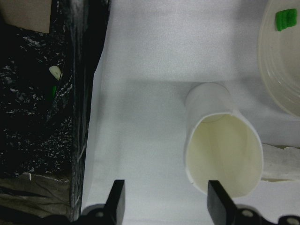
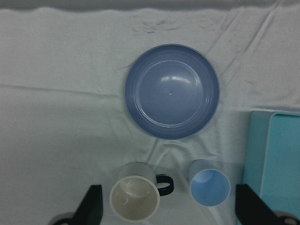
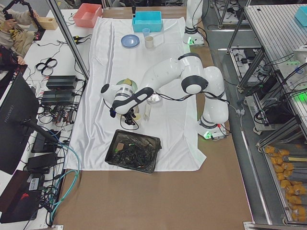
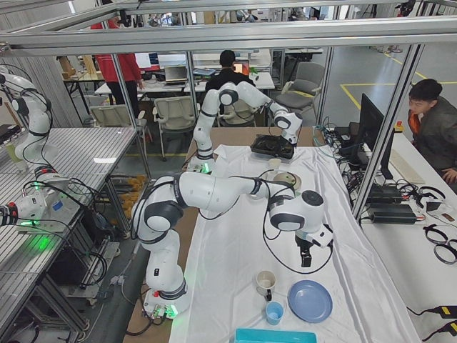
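A white cup [image 1: 220,154] lies under my left gripper, which stands open above it in the left wrist view. To its right are a clear bowl [image 1: 276,70] with a green piece and a pale flat strip [image 1: 281,164]. A black-lined bin [image 1: 33,117] is at its left. My right gripper is open above the far-end tableware: a blue plate [image 2: 171,93], a white mug [image 2: 133,199] with a dark handle, and a blue cup [image 2: 208,187].
A teal bin [image 2: 281,154] stands beside the blue cup. The cloth [image 3: 96,143] has free room around the plate. A monitor [image 3: 19,124] and cables line the side table.
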